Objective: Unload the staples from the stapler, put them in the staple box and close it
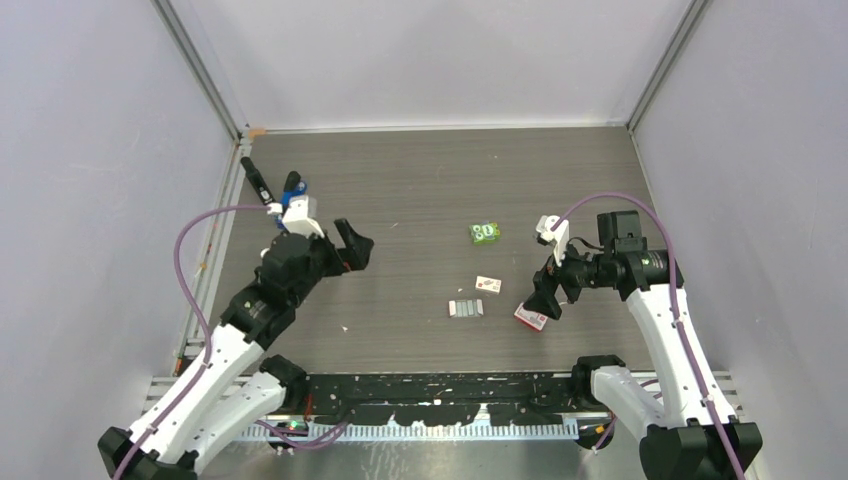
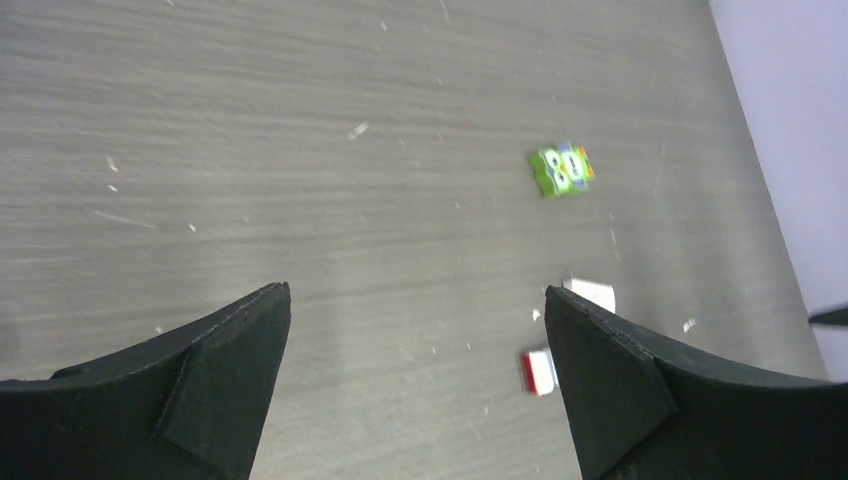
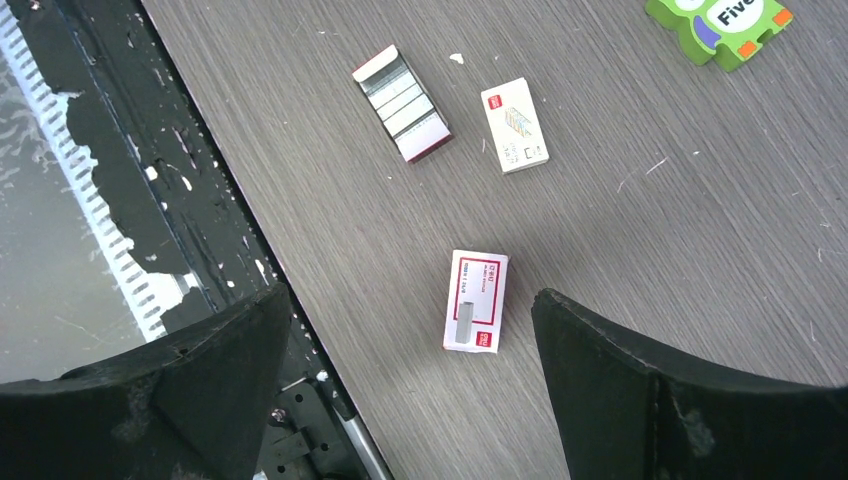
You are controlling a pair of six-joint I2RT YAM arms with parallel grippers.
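Observation:
A blue stapler point(image 1: 298, 187) and a black stapler point(image 1: 257, 182) lie at the back left, the blue one partly behind my left arm. My left gripper point(image 1: 351, 246) is open above the table's left half, nothing between its fingers. My right gripper point(image 1: 544, 298) hangs open over a red-and-white staples box point(image 3: 477, 285), which lies on the table below its fingers. Left of that box sit an open box with rows of staples point(image 1: 465, 308) and a small white box point(image 1: 488, 284).
A green toy block point(image 1: 484, 232) lies mid-right. The back middle of the table point(image 1: 410, 170) is clear. Walls border the left, back and right, and a black rail runs along the front edge.

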